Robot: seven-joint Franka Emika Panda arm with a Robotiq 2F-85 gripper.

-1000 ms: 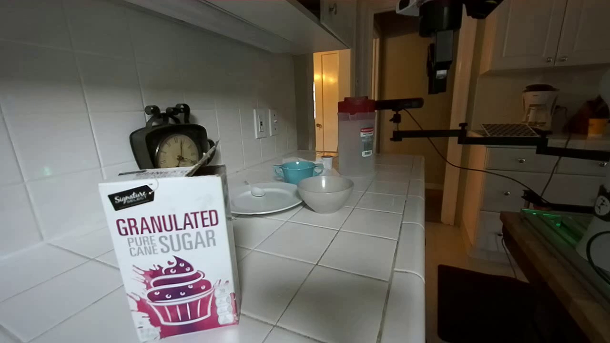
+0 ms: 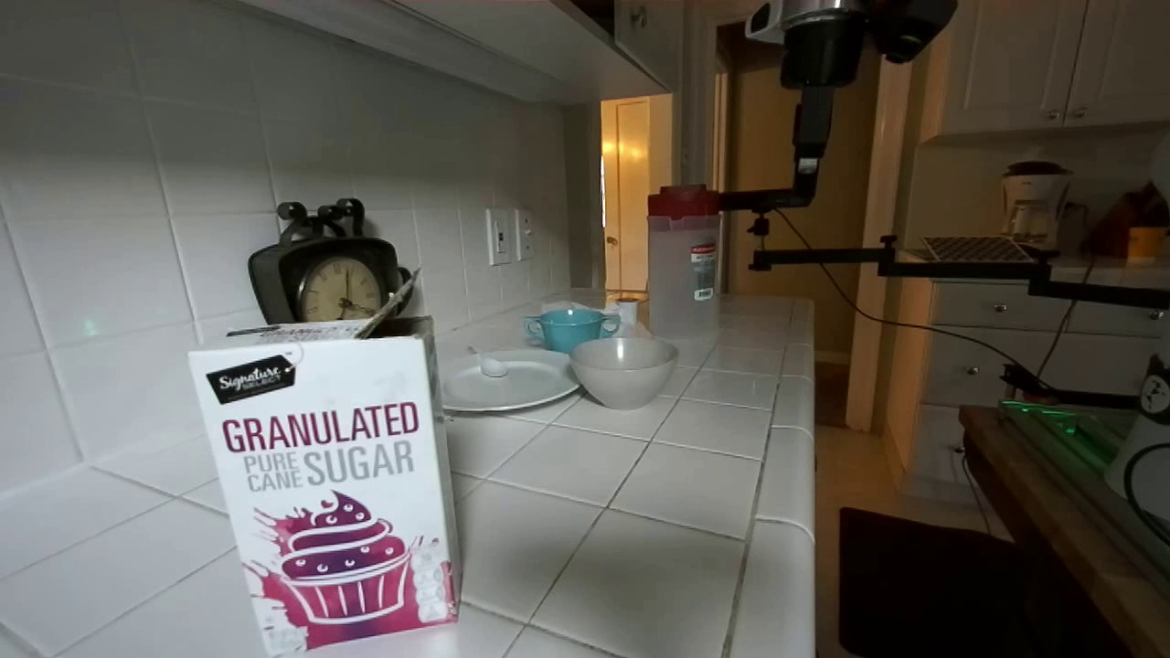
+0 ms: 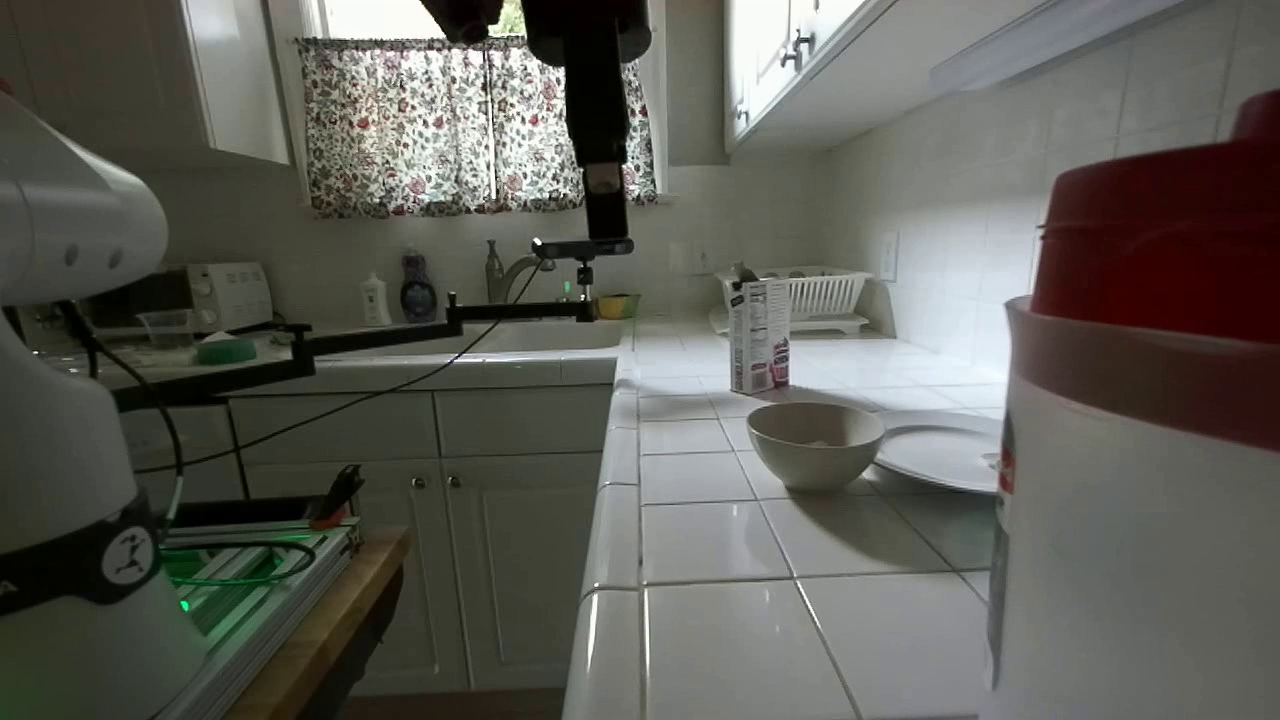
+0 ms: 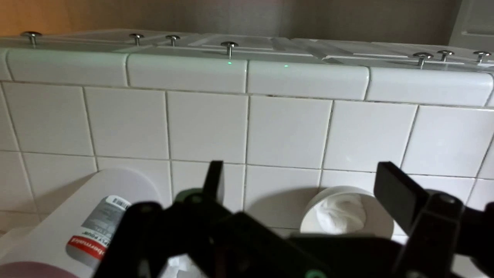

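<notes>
My gripper is open, its two fingers wide apart with nothing held between them. In exterior view 1 the gripper (image 2: 809,170) hangs high, right of the counter's edge. Exterior view 2 shows it dark against the curtain. Below and near the right finger in the wrist view lies a pale bowl (image 4: 309,221) with something white inside. That bowl (image 2: 622,373) rests on the counter beside a white plate (image 2: 510,397) holding a white spoon-like utensil. A clear container with a red lid (image 2: 682,202) stands upright farther back, and a teal two-handled cup (image 2: 572,328) sits behind the plate.
A sugar box (image 2: 329,493) stands on the tiled counter, with a dark clock (image 2: 340,291) behind it. A thin black camera arm (image 3: 384,332) reaches in beside the counter. Bare tiles (image 2: 647,548) lie in front of the bowl.
In exterior view 1, my gripper has shifted slightly left, closer to the counter, and a little lower. The objects on the counter look the same.
</notes>
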